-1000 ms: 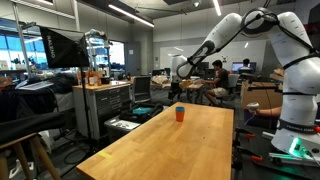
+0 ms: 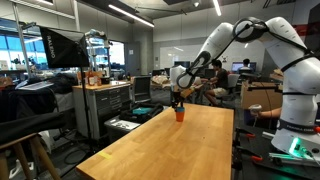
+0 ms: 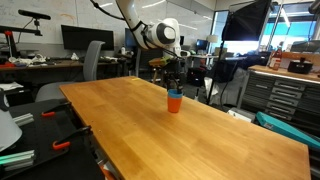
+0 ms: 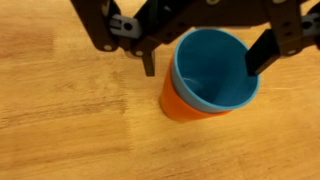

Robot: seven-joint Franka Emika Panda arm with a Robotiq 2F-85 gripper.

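Observation:
On the wooden table stands a blue cup (image 4: 213, 68) nested in an orange cup (image 4: 181, 106), the blue rim uppermost. Seen from outside, the pair is small, with the orange part (image 3: 174, 105) below the blue band. My gripper is open over the cup mouth with nothing held. In the wrist view the left finger (image 4: 149, 62) lies left of the rim, while the right one overlaps the rim's right side. How far the fingertips are above the rim is hard to tell.
Bare wooden table (image 2: 150, 150) surrounds the cups, with wide free room toward the front. Beyond the table's edge are a grey case (image 2: 122, 126), a drawer cabinet (image 3: 275, 95) and a black panel on a stand (image 2: 65, 50).
My arm has come down and toward the cups, from behind and above to right over them. The cups have not visibly moved.

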